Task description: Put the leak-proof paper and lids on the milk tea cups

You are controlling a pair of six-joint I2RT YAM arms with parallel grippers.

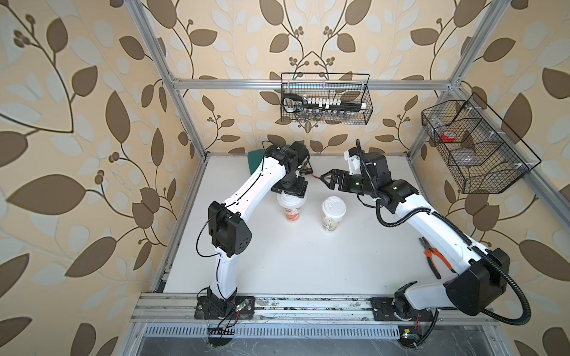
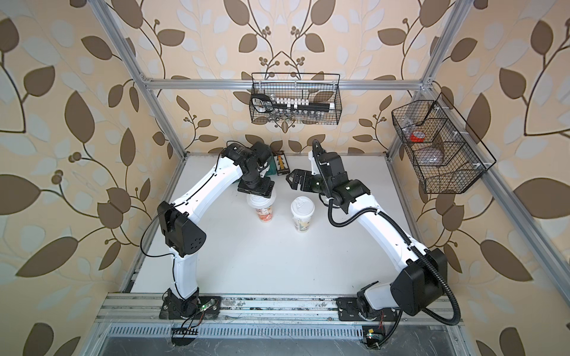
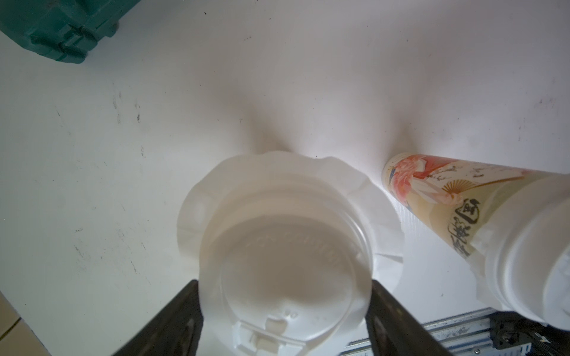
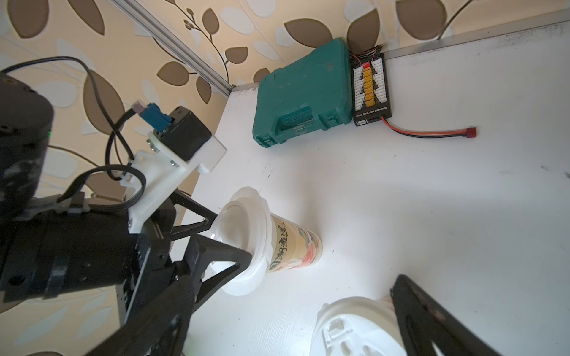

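Two milk tea cups stand upright on the white table: the left cup (image 1: 291, 213) and the right cup (image 1: 331, 223). A white lid (image 3: 288, 279) caps the left cup, and thin white leak proof paper (image 3: 383, 228) flares out beneath it. Directly over that lid, my left gripper is open with one fingertip on each side of the rim; I cannot tell whether they touch it. Similar paper edges show under the lid (image 3: 528, 261) of the right cup. My right gripper is open, its fingers empty, behind and to the right of the cups.
A green case (image 4: 305, 95) and a black connector board (image 4: 372, 89) with a red-black cable lie at the back. Orange-handled pliers (image 1: 436, 256) are at the right edge. Wire baskets (image 1: 326, 101) hang on the frame. The table's front half is clear except for the orange-handled pliers at the right.
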